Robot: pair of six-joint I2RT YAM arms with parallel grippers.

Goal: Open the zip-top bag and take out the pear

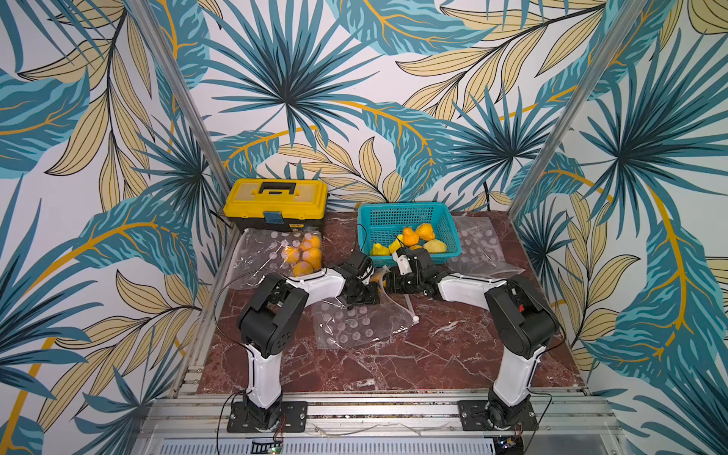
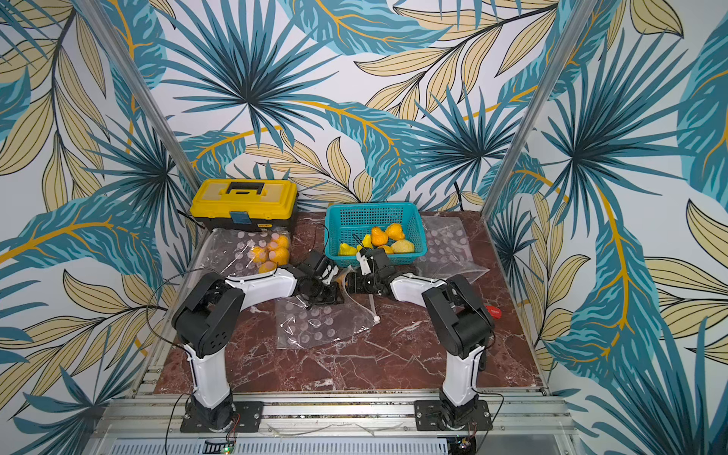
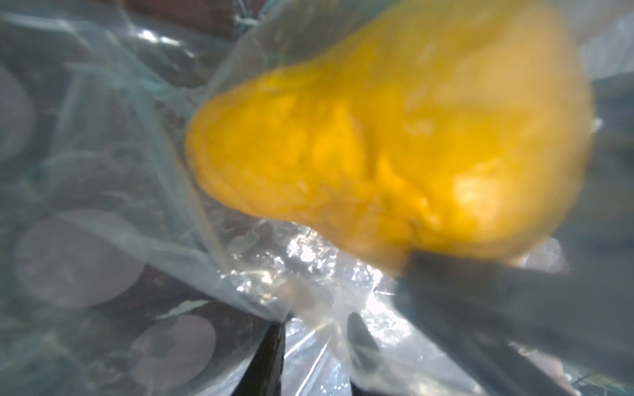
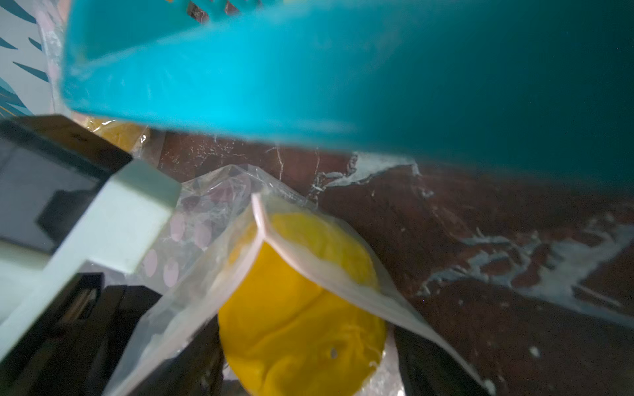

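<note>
The clear zip bag lies on the front middle of the table, raised at its far end where both grippers meet. Its zip edge parts around the yellow pear, which shows close in both wrist views. My left gripper, below the pear in its view, is partly open with the bag's plastic between its fingertips. My right gripper stands open around the pear at the bag's mouth; its fingertips are partly hidden by plastic and fruit, so contact is unclear.
The teal basket with several fruits is just behind the grippers. A yellow toolbox is back left, with a bag of orange fruit before it. Another bag lies at right. The front of the table is otherwise clear.
</note>
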